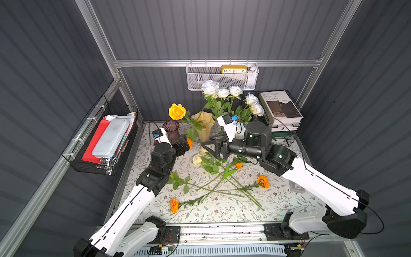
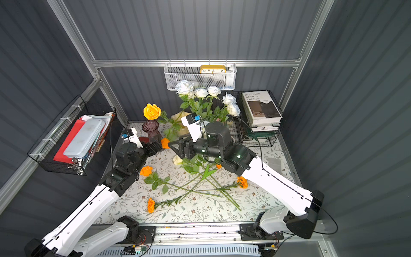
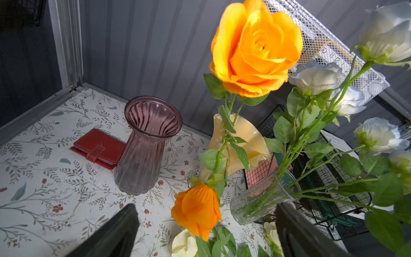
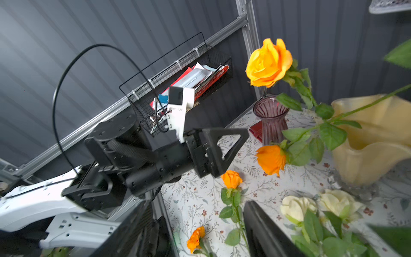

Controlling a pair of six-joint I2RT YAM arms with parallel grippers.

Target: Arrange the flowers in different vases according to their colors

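A beige ruffled vase (image 3: pixel 248 143) holds an upright yellow rose (image 3: pixel 256 49); a second orange rose (image 3: pixel 197 209) droops low at its side. White roses (image 1: pixel 209 87) stand in a clear glass vase (image 3: pixel 256 205). To the left is an empty purple ribbed vase (image 3: pixel 143 158). My left gripper (image 1: pixel 186 143) is open, its fingers (image 3: pixel 113 231) spread either side of the drooping rose without touching visibly. Facing it from the right, my right gripper (image 1: pixel 204 144) has its fingers (image 4: pixel 267 233) apart, nothing between them. Cream roses (image 4: pixel 297 208), an orange rose (image 4: pixel 231 179) and orange carnations (image 1: pixel 263 181) lie on the table.
A red wallet (image 3: pixel 100 147) lies to the left of the purple vase. Wire baskets stand at the left side (image 1: pixel 92 171) and back right, the latter with books (image 1: pixel 280 107). A white mesh basket (image 1: pixel 192 81) hangs on the back wall. Crossed stems (image 1: pixel 222 184) cover the middle of the table.
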